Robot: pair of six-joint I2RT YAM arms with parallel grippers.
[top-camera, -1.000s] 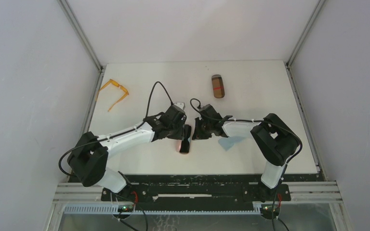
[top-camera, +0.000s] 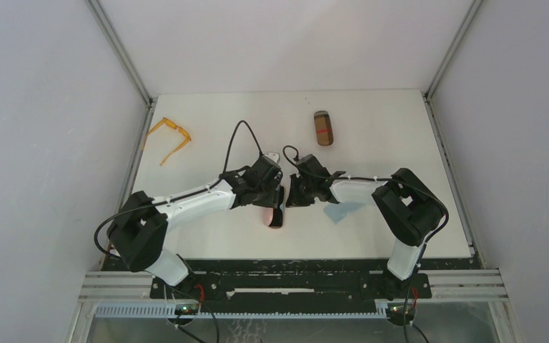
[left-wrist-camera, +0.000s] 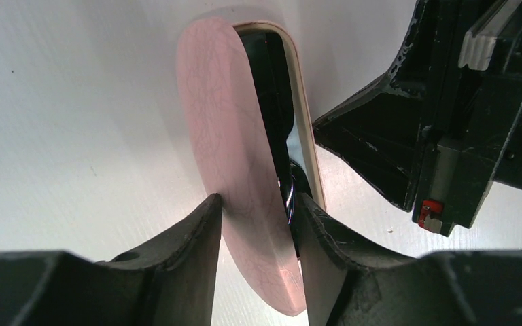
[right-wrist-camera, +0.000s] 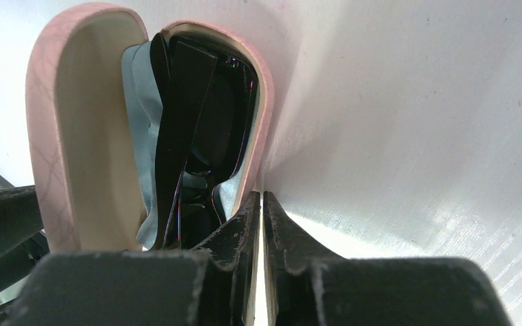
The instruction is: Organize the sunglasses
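A pink glasses case lies in the middle of the table, its lid raised and leaning over the base. Folded black sunglasses and a grey-blue cloth are inside. My left gripper is open, its fingertips apart on either side of the lid, one near the outer face and one by the opening. The fingertips of my right gripper are close together at the case's side wall; whether the wall is between them I cannot tell. Orange glasses lie unfolded at the back left.
A brown case with a red stripe is at the back, right of centre. A light blue cloth lies flat under the right arm. Both grippers are very near each other around the pink case. The back right is otherwise clear.
My left gripper has moved slightly right, toward the right gripper, and the pink lid covers a bit more of the case opening. The right arm looks unmoved.
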